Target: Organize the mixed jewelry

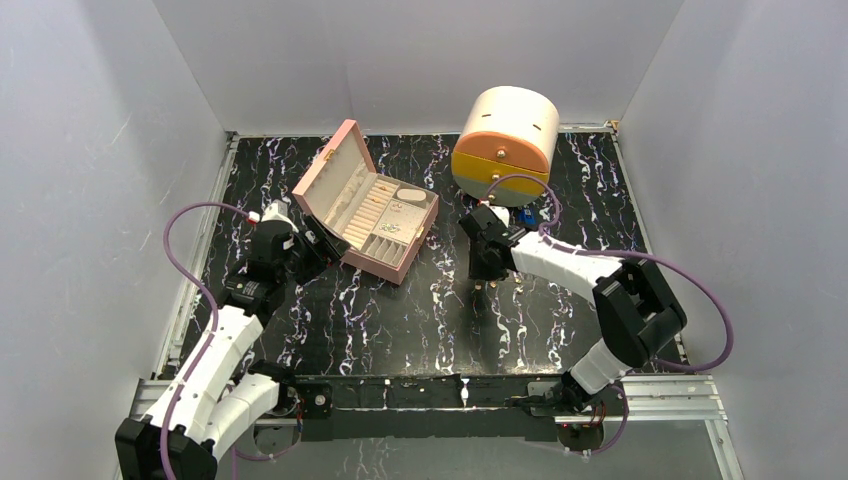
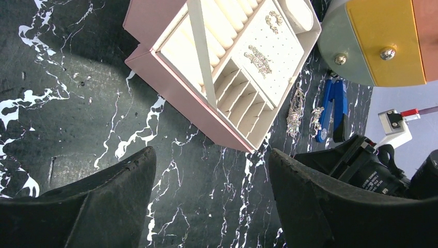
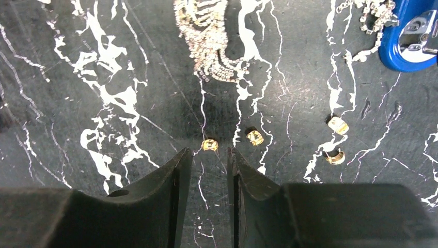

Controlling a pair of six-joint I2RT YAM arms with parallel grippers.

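The open pink jewelry box [image 1: 395,262] holds ring rolls, slots and an earring board [image 2: 276,62] with chains on it. My left gripper is open, above the marble at the box's front-left. My right gripper hangs over small gold pieces: one [image 3: 210,144] just beyond its fingertips, others [image 3: 255,137] [image 3: 338,124] to their right. It is open, with a narrow gap and nothing visible between its fingers. A pile of chains [image 3: 206,36] lies beyond, and another chain [image 3: 377,15] sits by a blue tool [image 3: 400,62].
A rounded cabinet [image 1: 505,120] with yellow and peach drawers stands at the back right, behind the blue tool. The front middle of the marble table [image 1: 390,340] is mostly clear. Grey walls enclose both sides and the back.
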